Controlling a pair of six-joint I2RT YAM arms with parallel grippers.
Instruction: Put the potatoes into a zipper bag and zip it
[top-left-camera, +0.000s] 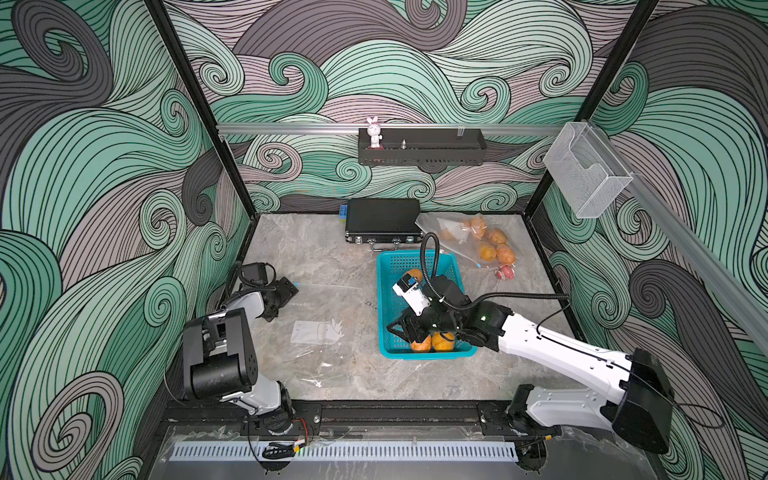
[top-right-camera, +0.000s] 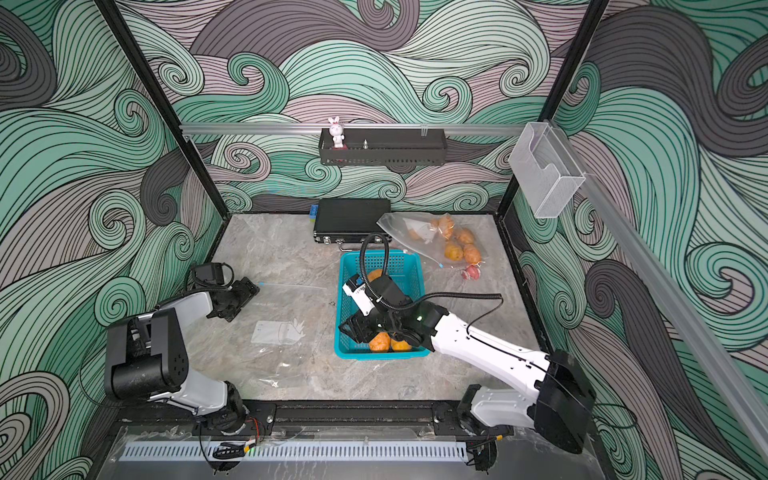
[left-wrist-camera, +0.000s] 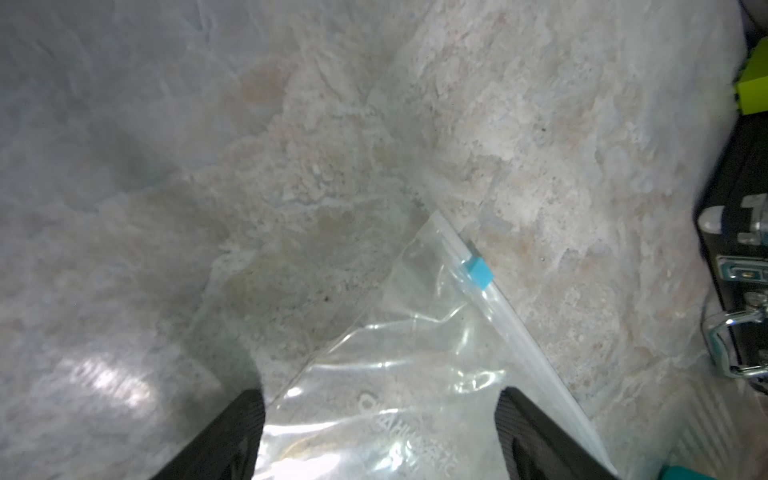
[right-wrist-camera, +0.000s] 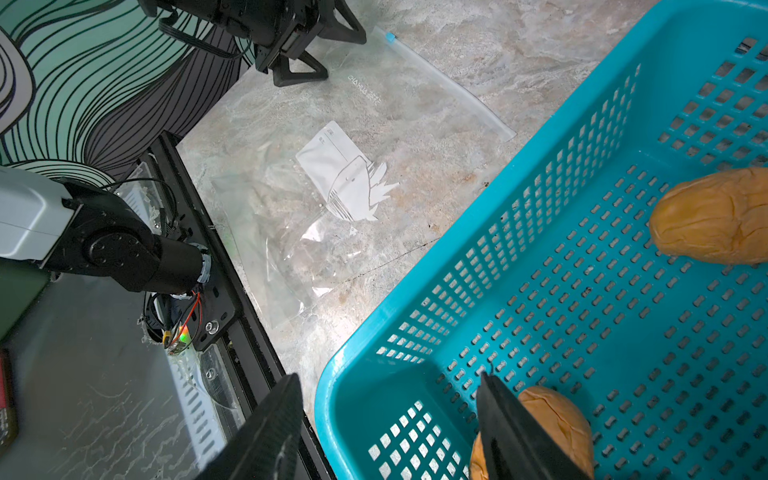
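Observation:
An empty clear zipper bag lies flat on the left of the table, its blue slider at the far-left corner. My open left gripper is low over that corner, nothing held. A teal basket holds potatoes, partly hidden by the right arm in both top views. My open right gripper hangs over the basket's near-left part, beside a bread roll, with nothing visibly held.
A filled clear bag lies at the back right, a small red item beside it. A black case stands at the back. The back-left table is clear.

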